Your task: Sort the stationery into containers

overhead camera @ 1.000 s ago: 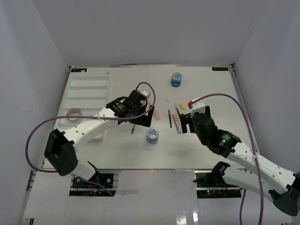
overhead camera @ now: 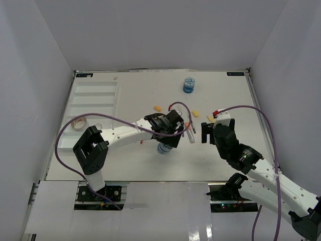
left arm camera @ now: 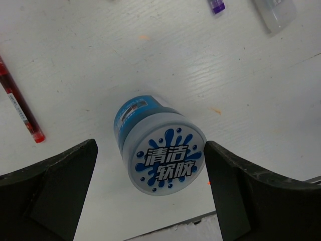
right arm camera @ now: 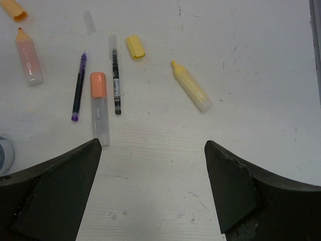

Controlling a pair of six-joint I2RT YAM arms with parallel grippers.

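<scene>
A blue jar [left arm camera: 165, 153] with a white printed lid stands between the spread fingers of my left gripper, which is open above it. In the top view the left arm partly covers this jar [overhead camera: 163, 148]. My right gripper has its fingers wide apart and empty over bare table. Ahead of it in the right wrist view lie an orange-capped marker [right arm camera: 100, 108], a purple pen [right arm camera: 79, 86], a black pen [right arm camera: 116, 80], a yellow marker [right arm camera: 191, 86] and a pink marker [right arm camera: 29, 57]. A red pen [left arm camera: 20, 100] lies left of the jar.
A white compartment tray [overhead camera: 93, 93] stands at the left, with a tape roll [overhead camera: 78, 123] in it. Another blue jar [overhead camera: 188, 85] stands at the back. Loose yellow caps [right arm camera: 135, 46] lie among the pens. Free table lies at the right.
My left gripper has moved right and comes over the near blue jar. The right gripper shifted slightly right.
</scene>
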